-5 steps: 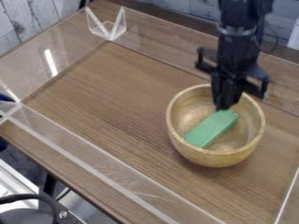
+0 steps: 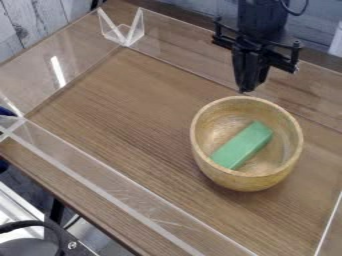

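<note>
A pale tan round bowl (image 2: 213, 168) stands on the wooden table right of centre, with a green rectangular block (image 2: 243, 144) lying inside it. My gripper (image 2: 246, 78) is above and behind the bowl at the top of the view, dark and pointing down, apart from the bowl. It looks shut, with nothing visible between its fingers.
The wooden table (image 2: 107, 120) is mostly clear on the left and in front. A small clear angular object (image 2: 122, 28) sits at the back left. Black cables lie at the lower left edge.
About a second ago my gripper was down at the bowl by the green block; now it is above and behind the bowl. The bowl and block look unmoved.
</note>
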